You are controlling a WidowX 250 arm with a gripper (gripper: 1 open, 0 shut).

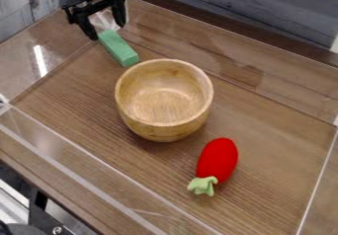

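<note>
My black gripper [97, 16] is at the top left of the view, above and left of a small green object [118, 47] lying on the wooden table. Its two fingers are apart. A pale, translucent item [109, 22] shows by the gripper; whether it is held I cannot tell. A wooden bowl [164, 99] sits in the middle. A red vegetable with a light green top [218, 165] lies at the lower right.
The table [274, 71] is otherwise clear on the right and at the lower left. A light edge borders it at the left and bottom.
</note>
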